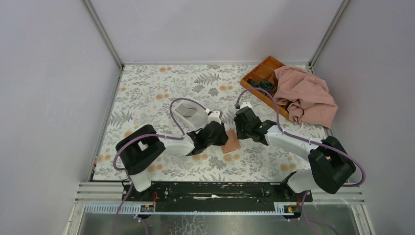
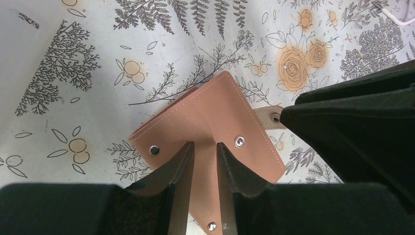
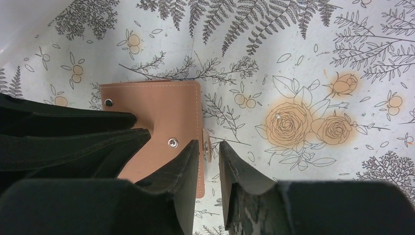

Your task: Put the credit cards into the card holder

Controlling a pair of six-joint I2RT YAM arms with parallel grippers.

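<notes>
The card holder is a salmon-coloured leather piece [image 1: 234,144] lying flat on the table between both arms; its stitched edge and metal snaps show in the wrist views. Above its face stands my left gripper, fingers a little apart; no gripped thing is seen. From the right, my right gripper reaches the holder's edge. A small beige strap with a snap [image 3: 207,147] appears in the narrow gap between its fingertips; whether they touch it I cannot tell. No credit card can be made out clearly.
Behind the left arm sits a white box [image 1: 181,122] with something greyish inside. At the back right, a wooden tray [image 1: 270,62] holds dark objects, with a pink cloth [image 1: 306,93] draped over it. Both grippers stand close together.
</notes>
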